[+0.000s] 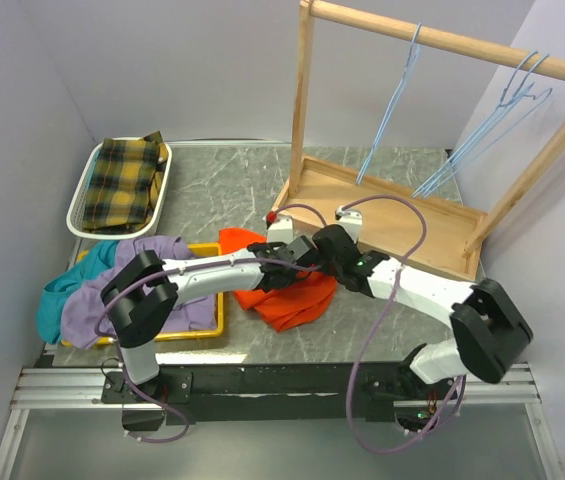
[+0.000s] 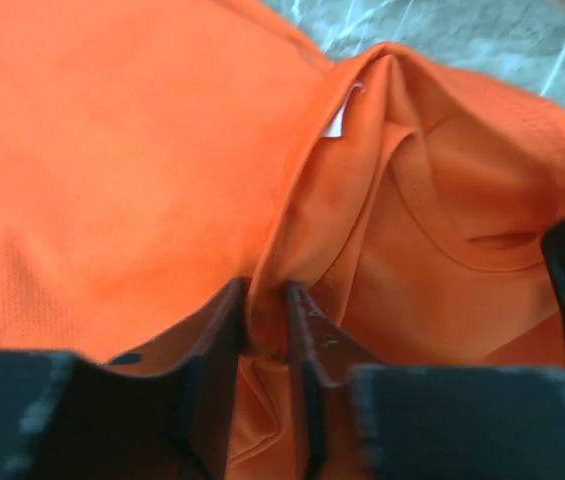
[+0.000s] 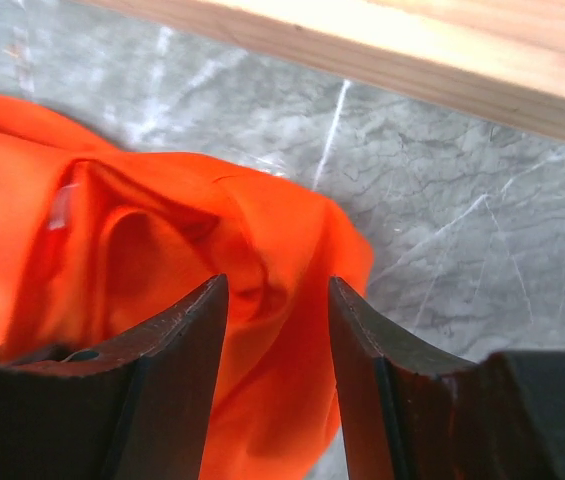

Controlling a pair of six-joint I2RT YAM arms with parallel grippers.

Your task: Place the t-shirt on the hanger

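An orange T-shirt [image 1: 287, 305] lies crumpled on the grey counter, partly hidden under both arms. In the left wrist view, the fingertips of my left gripper are down on a raised fold of orange cloth [image 2: 112, 170], which sits between them; the gripper is part open. My right gripper is open just above the shirt [image 3: 272, 230], with its fingers either side of a fold near the collar. Blue wire hangers [image 1: 392, 100] hang from the wooden rail [image 1: 452, 45].
The rack's wooden base [image 1: 402, 225] is just behind the shirt. A yellow tray [image 1: 217, 315] with purple and teal clothes is at left, and a white basket [image 1: 77, 200] with plaid cloth behind it. Bare counter shows right of the shirt.
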